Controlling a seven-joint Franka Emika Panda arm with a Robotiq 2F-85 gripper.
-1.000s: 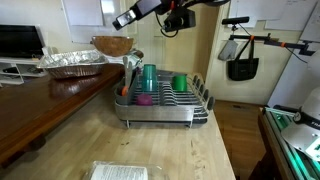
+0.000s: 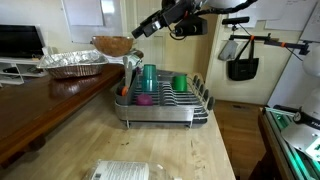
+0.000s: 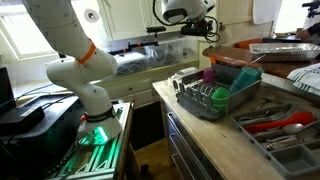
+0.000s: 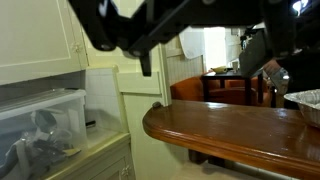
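Observation:
My gripper stands open in the wrist view, its dark fingers wide apart with nothing between them. In exterior view 1 the arm reaches in from the upper right and holds the gripper high above the counter. Below it stands a metal dish rack. A teal cup, a green cup and a small purple item sit in the rack, well apart from the gripper. A brown bowl lies behind and left of the rack.
A foil tray rests on the raised wooden shelf. A utensil tray occupies the counter beside the rack. Bare wood lies in front of the rack. The wrist view faces the shelf and a clear plastic bin.
Over the last second the gripper has shifted slightly and changed its angle above the rack. Compared with about a second ago, it has moved only a little. The rack and cups stay put.

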